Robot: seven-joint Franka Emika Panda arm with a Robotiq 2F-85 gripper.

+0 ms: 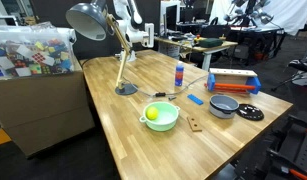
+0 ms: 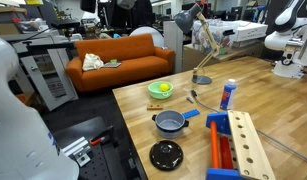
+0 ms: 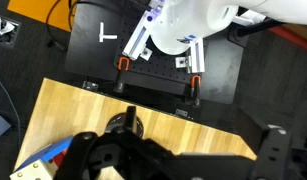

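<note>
Seen from the wrist, my gripper is open, its two dark fingers spread wide at the bottom, with nothing visible between them. Below it lie a strip of wooden table and the dark base plate. A green bowl holds a yellow round object. Nearer the table's right edge sits a grey pot, and beside it a flat black disc lies on the wood. My gripper is apart from all of these; the outside views do not show its fingers clearly.
A blue bottle stands upright. Beyond the disc are a blue and red box and a pale perforated board. A small wooden block and a blue piece lie near the pot. A desk lamp overhangs the table; its near left stretch is clear.
</note>
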